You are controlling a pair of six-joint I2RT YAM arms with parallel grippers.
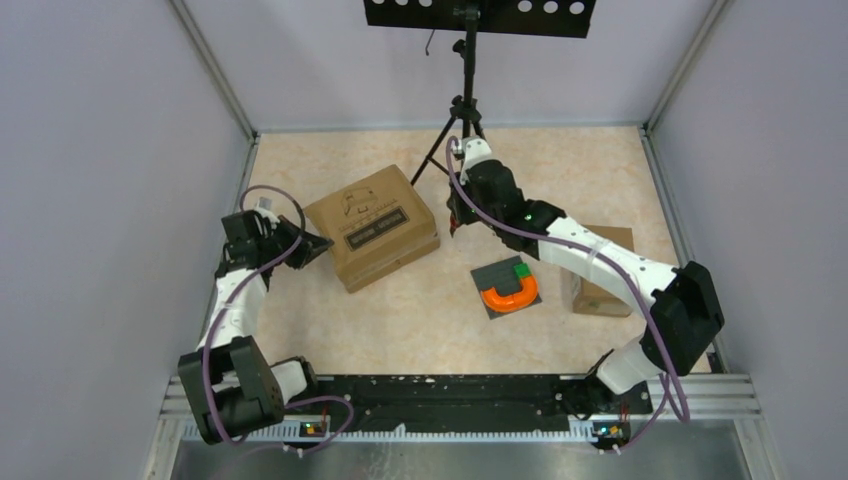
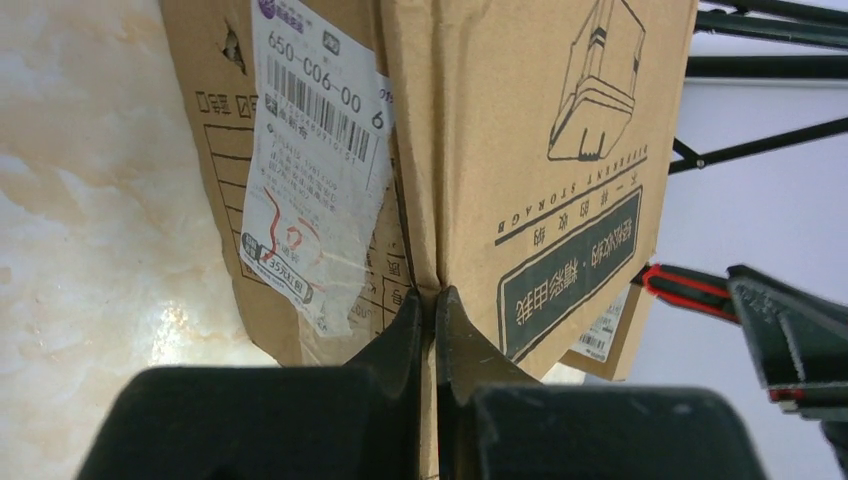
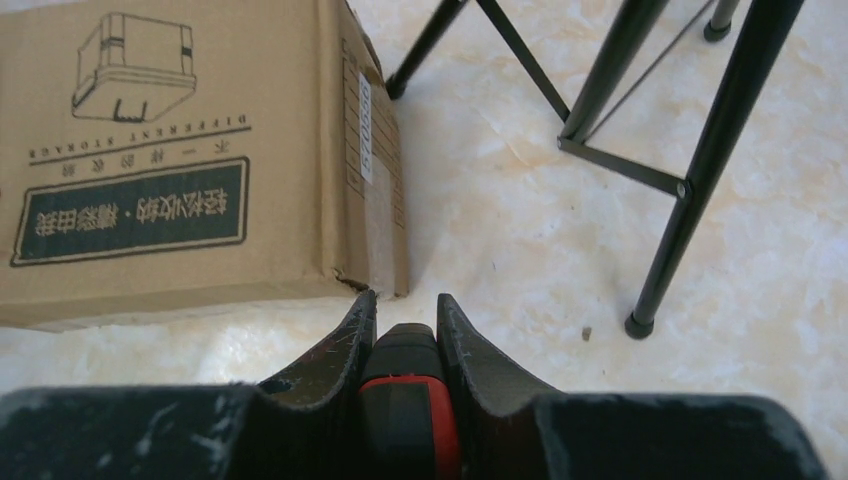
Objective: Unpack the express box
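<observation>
The brown cardboard express box (image 1: 375, 230) sits tilted round on the table, left of centre. At its left edge is my left gripper (image 1: 328, 243), shut with a thin strip of cardboard edge between its fingertips. In the left wrist view, a shipping label (image 2: 315, 170) covers part of the box's side (image 2: 225, 180). My right gripper is shut on a black-and-red cutter (image 3: 403, 385). From above, the cutter (image 1: 454, 230) points down just right of the box, apart from it. Its blade cannot be made out.
An orange U-shaped piece (image 1: 512, 298) lies on a dark mat (image 1: 491, 273) front right of the box. Another cardboard box (image 1: 600, 298) stands at the far right, partly under my right arm. The black stand's legs (image 1: 437, 152) rise close behind the express box.
</observation>
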